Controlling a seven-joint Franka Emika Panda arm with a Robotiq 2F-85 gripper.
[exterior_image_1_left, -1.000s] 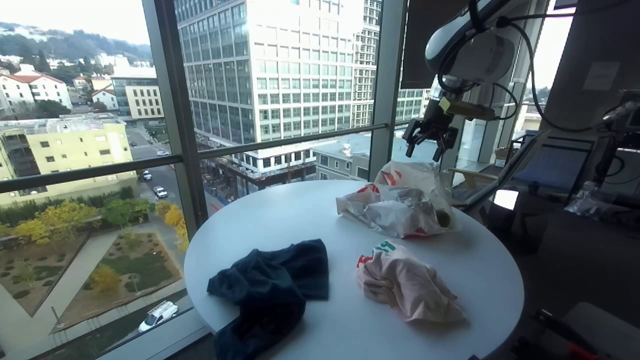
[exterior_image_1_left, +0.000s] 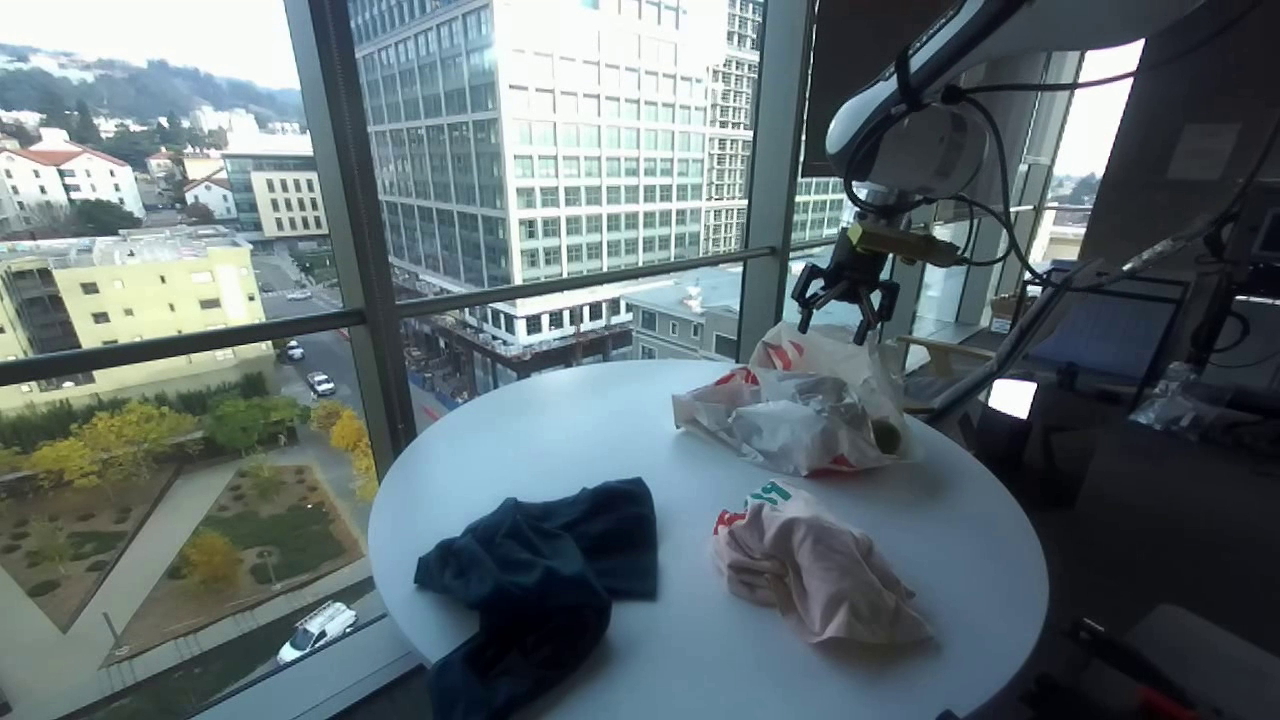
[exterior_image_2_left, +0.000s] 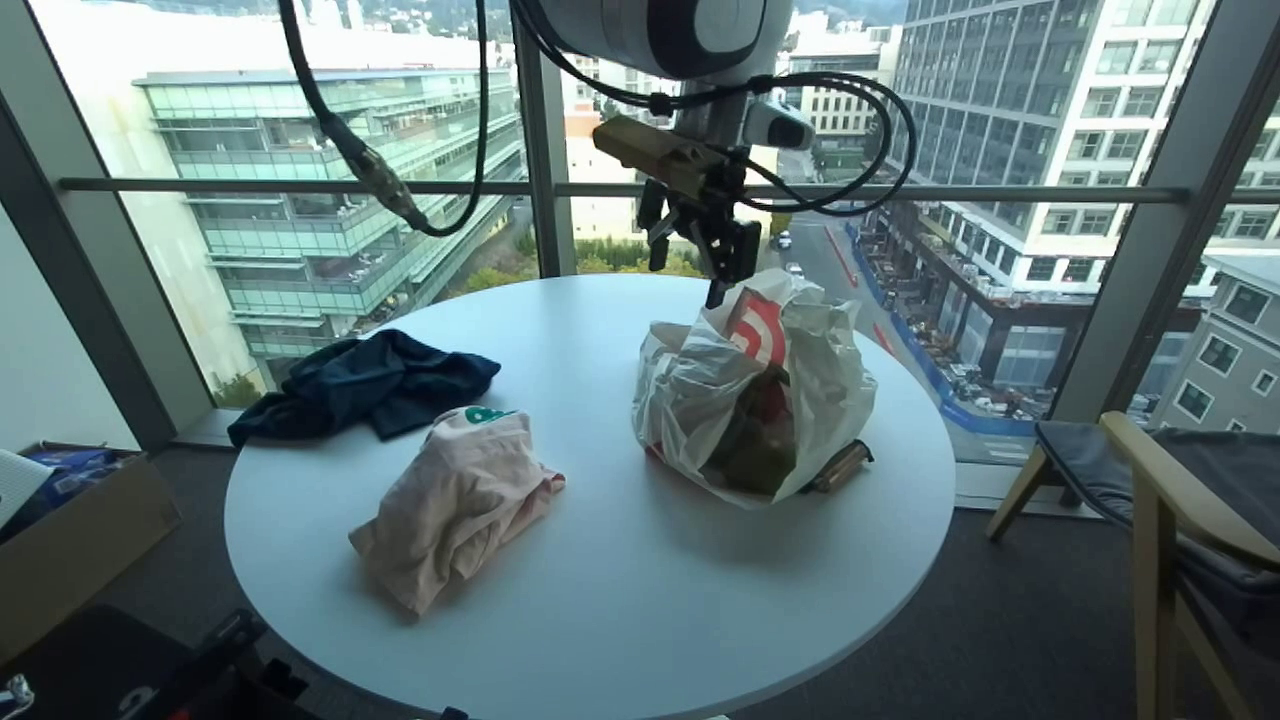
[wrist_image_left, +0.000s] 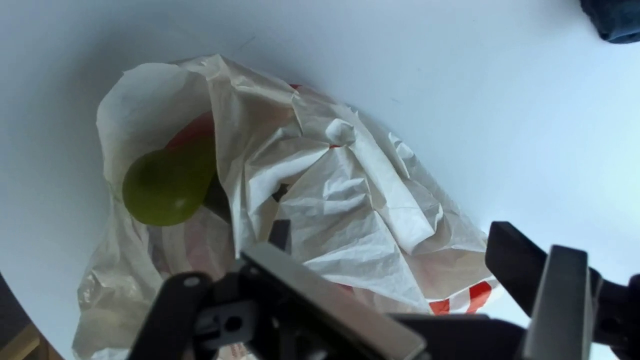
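Observation:
My gripper (exterior_image_1_left: 837, 324) hangs open above the back part of a crumpled white plastic bag (exterior_image_1_left: 792, 420) with red markings. In the wrist view its fingers stand wide apart over the bag (wrist_image_left: 336, 198), with no object held between them. Through the bag's opening a green rounded item (wrist_image_left: 165, 186) shows, with something red beside it; the rest of the contents is hidden by plastic. A dark blue cloth (exterior_image_1_left: 540, 564) lies rumpled on the white round table (exterior_image_1_left: 540, 420). Nearer the right side is a bunched pale pink cloth (exterior_image_1_left: 828, 570) with green and red print.
In exterior view 2 a small brown item (exterior_image_2_left: 843, 466) pokes out beside the bag. A wooden-armed chair (exterior_image_2_left: 1152, 492) stands past the table edge. Bare table lies between the cloths and the bag, and tall windows surround the far side.
In exterior view 1 my gripper has come lower and slightly left, closer to the top of the bag. The bag and both cloths lie where they were.

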